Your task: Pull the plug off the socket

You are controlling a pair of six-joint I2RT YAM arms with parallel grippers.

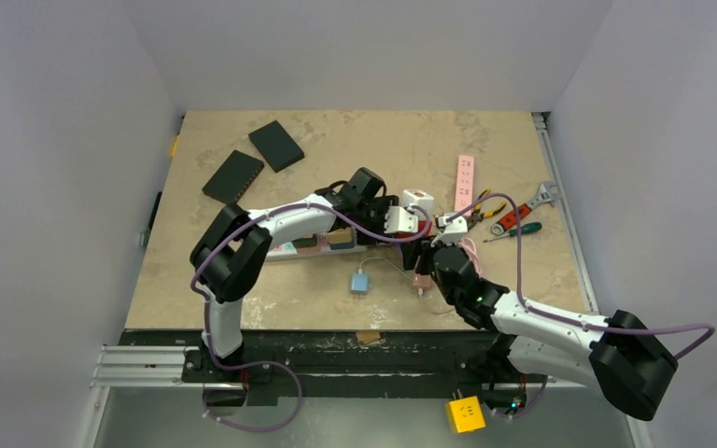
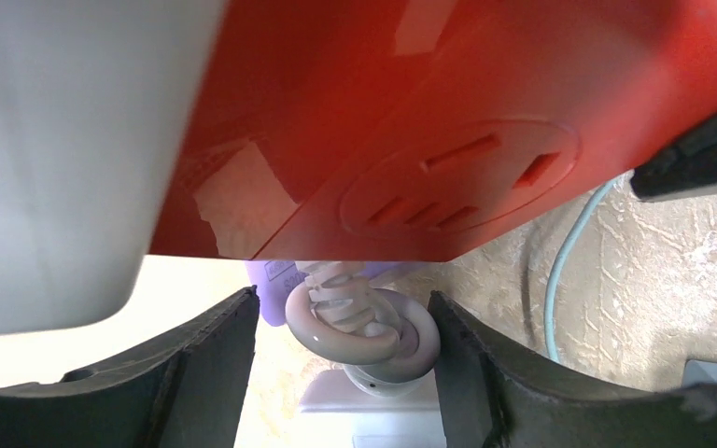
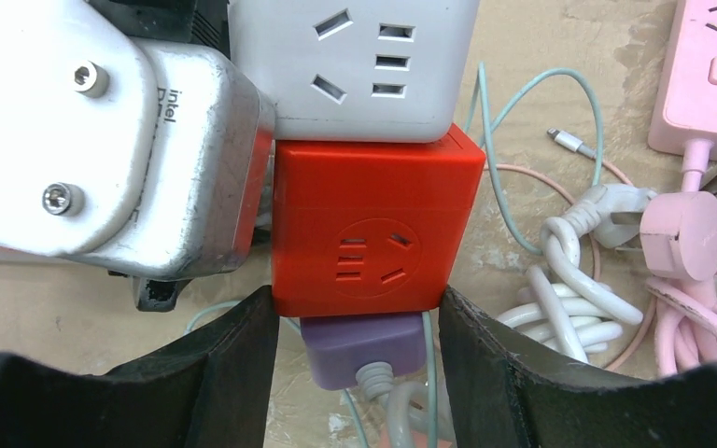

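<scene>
The red cube adaptor point(image 3: 373, 229) is stacked against a white adaptor point(image 3: 355, 65), with the purple plug point(image 3: 364, 355) beneath it trailing a white cable. My right gripper has one finger at each lower corner of the red cube; whether they press on it is hard to tell. In the left wrist view, the red cube fills the upper part. Below it, my left gripper is shut on a looped white cable point(image 2: 364, 331). A bit of the purple plug point(image 2: 271, 285) shows behind. The left fingers are hidden in the right wrist view.
A power strip point(image 1: 285, 250) with several adaptors lies under the left arm. A blue adaptor point(image 1: 359, 283), a pink strip point(image 1: 465, 177), an adjustable wrench point(image 1: 523, 210) and a green screwdriver point(image 1: 518, 230) lie nearby. Tangled cables point(image 3: 569, 308) are at right. The back centre is clear.
</scene>
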